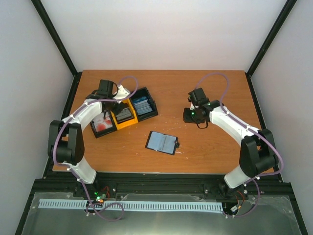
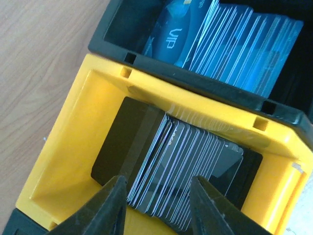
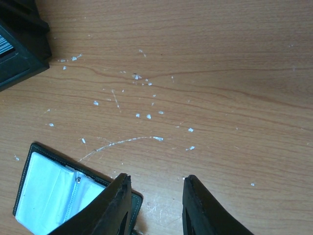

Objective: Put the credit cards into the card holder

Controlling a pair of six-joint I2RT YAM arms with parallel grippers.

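Black cards stand in a row inside the yellow bin. Over that bin's near side is my left gripper, its fingers spread apart with nothing between them. Blue cards fill part of the black bin beside it; one leaning card reads "VIP". White and red cards lie in the third bin. The card holder rests unfolded on the table with clear sleeves. In the right wrist view its corner shows at lower left, partly behind a finger. My right gripper is open and empty above the bare table.
The black bin forms the right end of the joined row at the table's left. Bare wood lies between the bins and my right arm. Scratches and pale specks mark the wood.
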